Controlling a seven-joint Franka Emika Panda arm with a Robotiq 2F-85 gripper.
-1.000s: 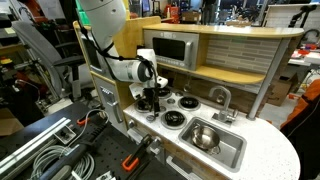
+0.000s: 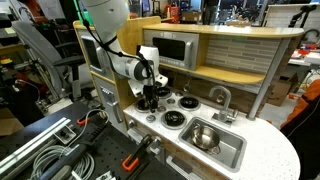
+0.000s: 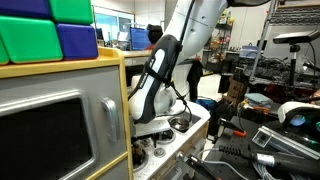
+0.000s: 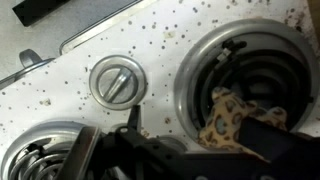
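My gripper is open above the stovetop, its dark fingers reaching in from the bottom of the wrist view. A leopard-spotted item, perhaps cloth or a soft toy, appears at the near edge of the right burner. The right finger overlaps part of it, so I cannot tell whether they touch. Left of that burner is a silver knob. In exterior view 1 the gripper is low over the left end of the stove, and the spotted item is too small to make out.
Another burner lies at the lower left of the wrist view. The sink and faucet are to the stove's right. A microwave and shelf stand behind the counter. Bare counter lies right of the sink.
The arm's wrist has shifted slightly left and tilted in exterior view 1, with the gripper still low over the stove. The counter and sink look unchanged.
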